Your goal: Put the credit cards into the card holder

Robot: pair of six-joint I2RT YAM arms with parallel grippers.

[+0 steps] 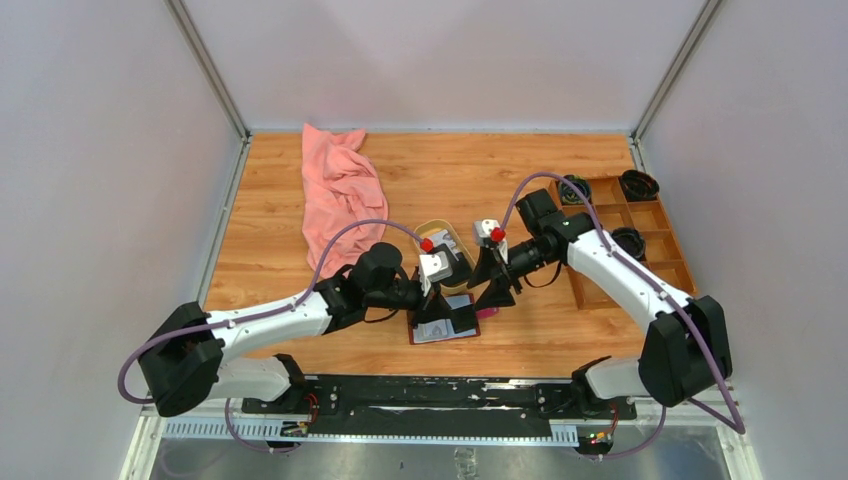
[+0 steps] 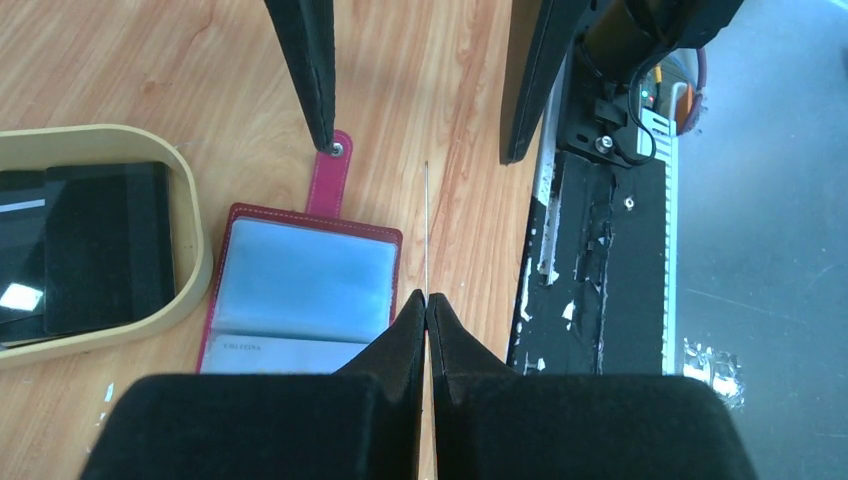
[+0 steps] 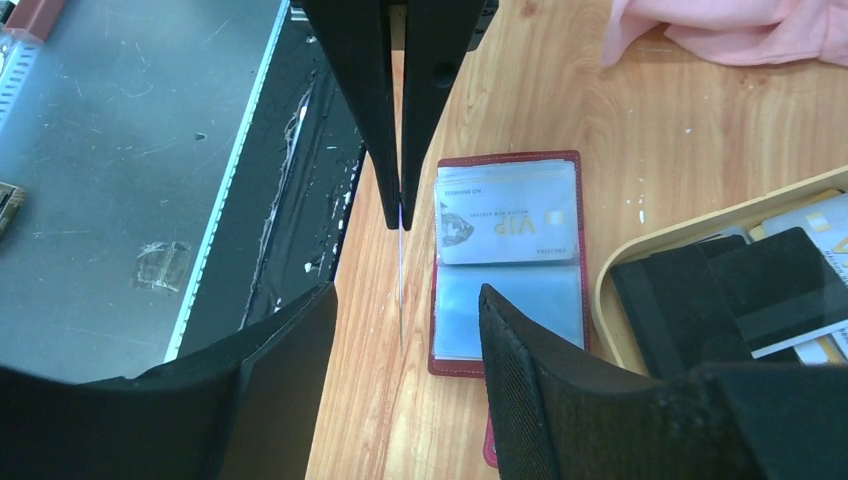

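My left gripper is shut on a thin dark card, which shows edge-on as a narrow line in both wrist views. On either side of that card's free end stand the parted fingers of my right gripper, open and not touching it. Below lies the card holder, spread open with a dark red border and a pink strap. One of its clear pockets contains a pale VIP card; the other pocket looks pale blue with no card showing.
Beside the holder, a beige tray contains several cards, with black cards on top. A pink cloth lies at the back left. The wooden compartment box with black coils stands at the right. Open tabletop lies behind the tray.
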